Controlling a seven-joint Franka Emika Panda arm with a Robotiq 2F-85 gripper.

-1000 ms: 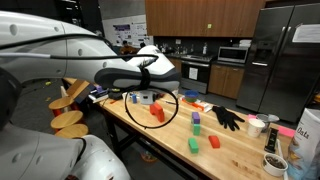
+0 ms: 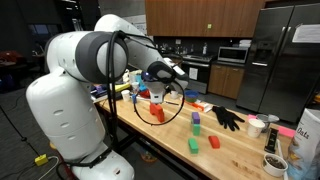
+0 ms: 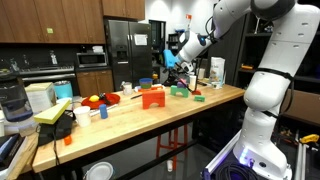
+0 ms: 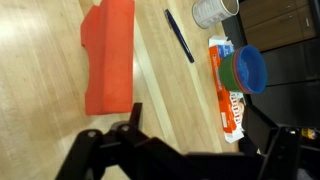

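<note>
A red block (image 4: pixel 110 60) lies on the wooden table, at the upper left of the wrist view. The same block (image 2: pixel 157 113) shows in exterior view 1, near the table's left part, and the red block (image 3: pixel 153 98) also stands out in exterior view 2. Above the table my gripper is open, its dark fingers spread wide at the bottom of the wrist view. The block lies to the left of the gap, and nothing is visible between the fingers.
Stacked blue and green bowls (image 4: pixel 243 70) stand beside an orange-and-white box (image 4: pixel 228 105). A pen (image 4: pixel 180 36) and a mug (image 4: pixel 210 10) are close by. Elsewhere are a green block (image 2: pixel 194 145), another red piece (image 2: pixel 215 143) and a black glove (image 2: pixel 228 118).
My arm has swung away from exterior view 1's camera, with the gripper still near the red block. The things on the table seem unmoved.
</note>
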